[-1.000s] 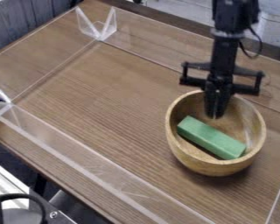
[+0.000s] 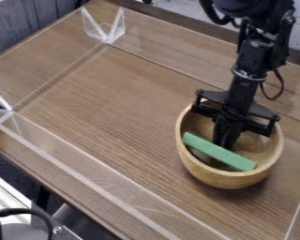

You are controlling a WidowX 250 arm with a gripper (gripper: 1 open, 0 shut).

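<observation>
A wooden bowl (image 2: 235, 175) sits on the right of the table, holding a green block (image 2: 219, 153) that lies slanted toward its front. The black gripper (image 2: 225, 131) reaches down into the back of the bowl, shut, its fingertips just behind the block and partly hidden. Whether they touch the block I cannot tell.
The wooden table (image 2: 90, 112) is clear across its left and middle. Clear plastic walls show near its back and left edges. Black cables lie at the lower left, off the table.
The gripper has moved down and forward into the bowl. The green block has shifted slightly within it.
</observation>
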